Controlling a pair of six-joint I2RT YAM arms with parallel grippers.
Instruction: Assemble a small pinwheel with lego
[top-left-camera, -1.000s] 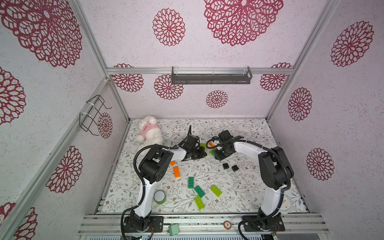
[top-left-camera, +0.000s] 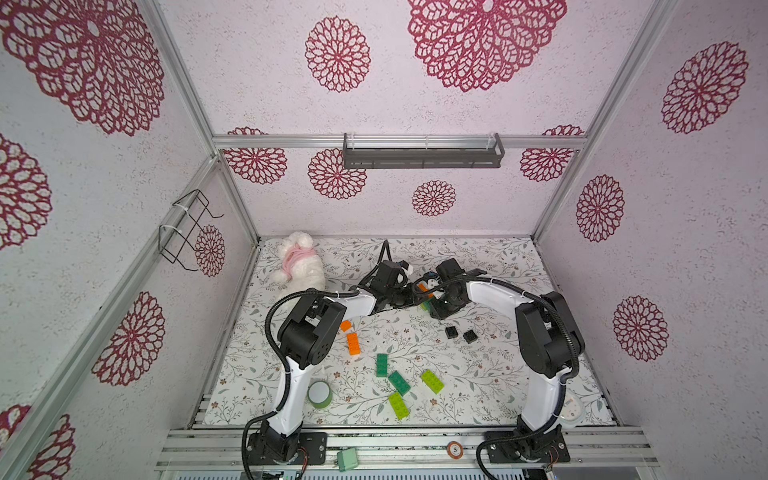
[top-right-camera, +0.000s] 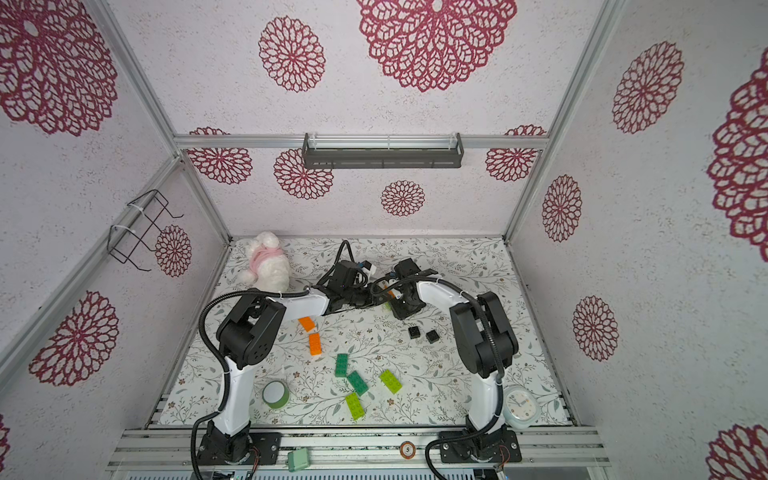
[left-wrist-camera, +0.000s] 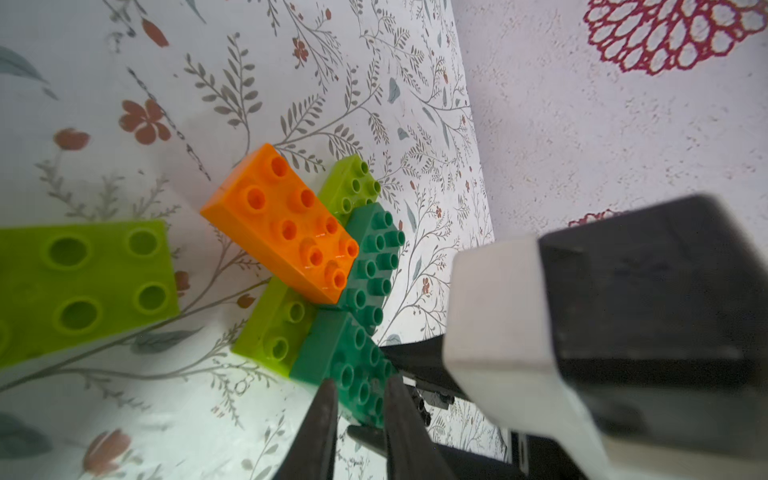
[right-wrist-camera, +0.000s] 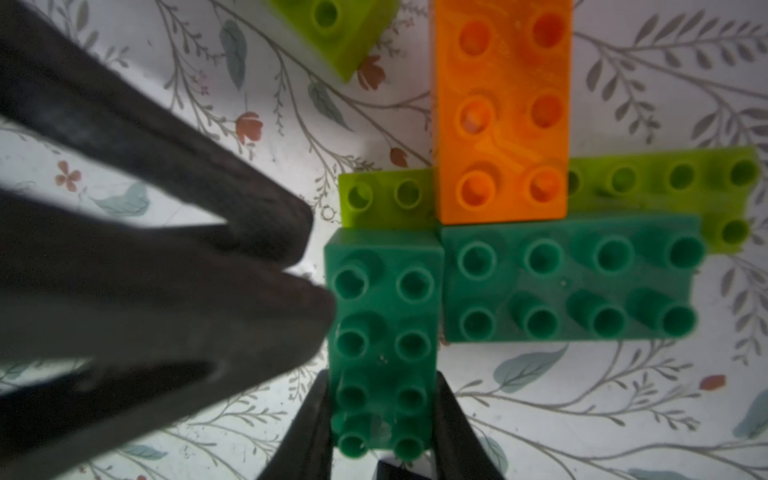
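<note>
In the right wrist view, my right gripper is shut on the near end of a dark green brick. That brick's far end meets a lime brick. Beside it a second dark green brick lies crosswise along more lime green. An orange brick sits across the lime part; whether all studs are pressed fully home cannot be told. My left gripper, shut with nothing seen between its fingers, hangs over the held green brick in the left wrist view.
A separate lime brick lies just left of the assembly. Loose orange, green and lime bricks lie nearer the front, with two black pieces to the right. A plush toy stands behind the left arm.
Over the last second my left arm has shifted right and slightly back, bringing its gripper close to the right one. The right arm has barely moved.
</note>
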